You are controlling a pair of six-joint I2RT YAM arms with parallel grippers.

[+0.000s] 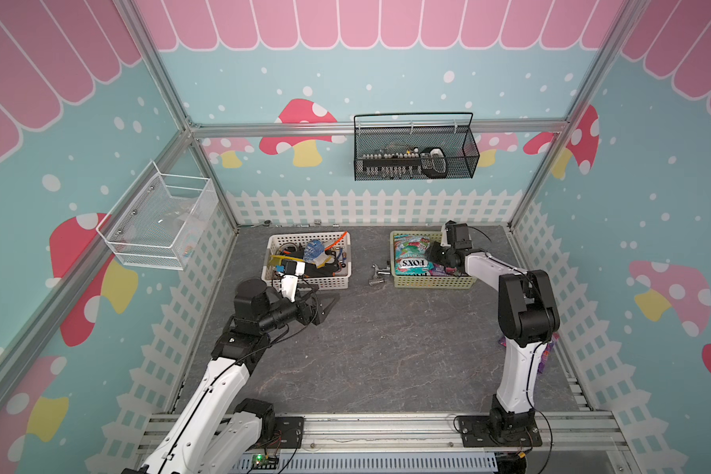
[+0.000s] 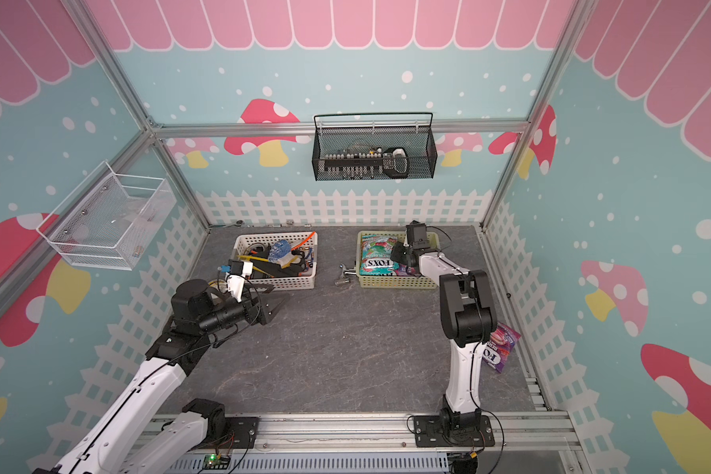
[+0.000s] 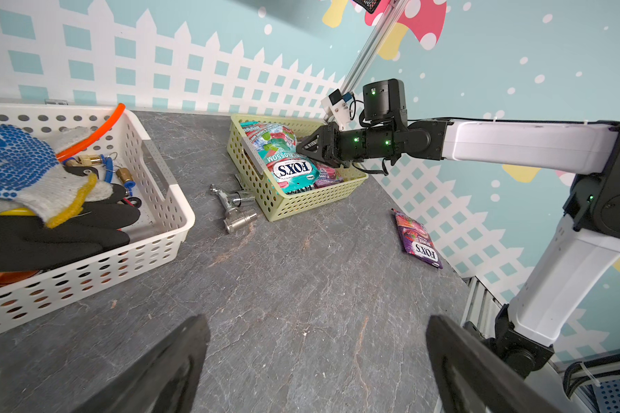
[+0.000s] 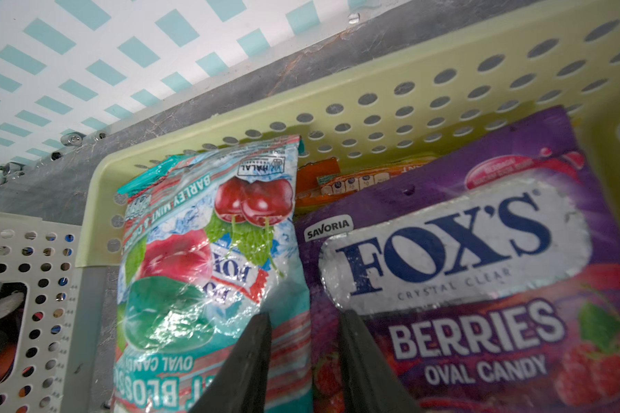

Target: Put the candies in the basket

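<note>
The pale green basket [image 4: 461, 75] holds candy bags. A teal Fox's bag [image 4: 193, 289] lies along its left side, and a purple Berries bag [image 4: 461, 254] covers the right. Orange packaging [image 4: 365, 179] peeks out behind them. Inside the basket, my right gripper stands partly open, its fingertips low over the seam where the teal and purple bags meet. Another purple Fox's bag [image 3: 418, 239] rests on the table at the right, beside the right arm. Over bare table on the left, my left gripper is wide open and empty.
A white basket [image 3: 82, 282] of gloves and tools stands at the back left. Metal fittings [image 3: 234, 208] lie between the two baskets. A black wire basket [image 1: 416, 150] hangs on the back wall, a white one [image 1: 162, 221] on the left. The table's middle [image 1: 387, 347] is clear.
</note>
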